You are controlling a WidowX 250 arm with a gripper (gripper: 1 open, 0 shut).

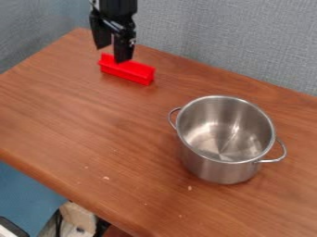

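My black gripper (113, 48) hangs at the upper left, open, its fingertips just over a red block (133, 72) that lies on the wooden table (87, 139). Whether the fingers touch the block is hard to tell. A steel pot (223, 156) with two side handles stands empty on the right side of the table.
A grey padded wall (235, 42) runs along the back of the table. The middle and left of the tabletop are otherwise clear. A blue floor area (31, 194) shows past the table's edge at the lower left.
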